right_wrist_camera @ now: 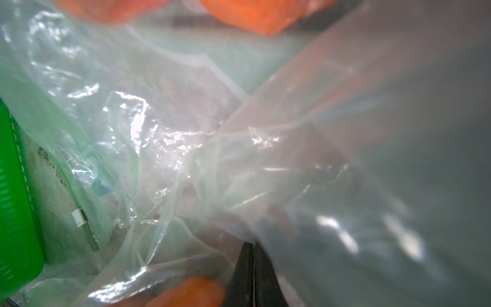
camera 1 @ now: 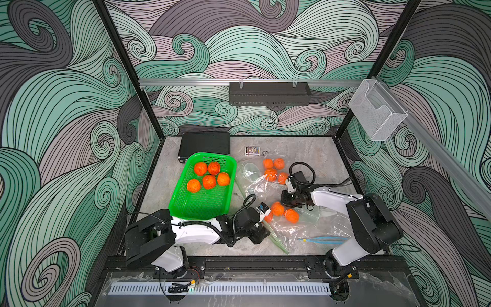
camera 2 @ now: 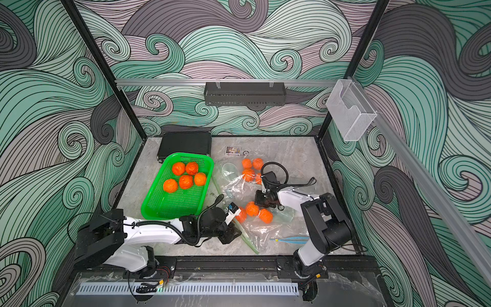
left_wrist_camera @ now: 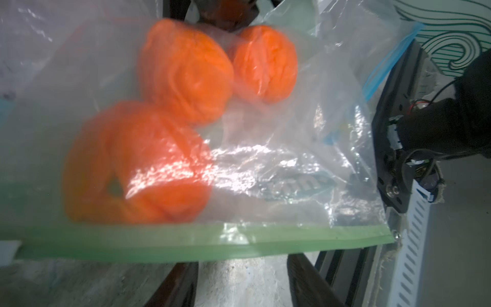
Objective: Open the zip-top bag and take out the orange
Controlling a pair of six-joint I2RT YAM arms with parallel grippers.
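A clear zip top bag (camera 1: 307, 232) lies at the front right, its blue zip edge (camera 1: 327, 239) to the right and a green strip (left_wrist_camera: 286, 242) along its left end. Three oranges (left_wrist_camera: 186, 76) show through its film in the left wrist view. My left gripper stands open at the green strip, with one finger (left_wrist_camera: 181, 284) on either side of bare table and nothing visibly held. Above the bag's oranges, my right gripper is shut; film crowds its tips, and whether any is pinched cannot be told.
A green basket (camera 1: 176, 204) with several oranges (camera 1: 208, 181) stands left of the bags. Another clear bag with several oranges (camera 1: 270, 175) lies behind the right gripper. A black case (camera 1: 204, 144) and a small card (camera 1: 252, 151) are at the back.
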